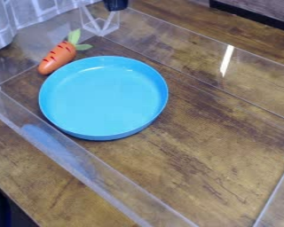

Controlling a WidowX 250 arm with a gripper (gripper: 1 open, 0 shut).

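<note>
An orange toy carrot (57,58) with green leaves lies on the wooden table at the upper left, just beside a round light-blue plate (103,97), which is empty. Only the dark lower end of my gripper (114,4) shows at the top edge, above and behind the plate; its fingers are too cut off and faint to tell how they stand.
Clear acrylic walls (61,155) border the work area. A white cloth (0,22) sits at the upper left. The wooden table (222,133) to the right of the plate is bare.
</note>
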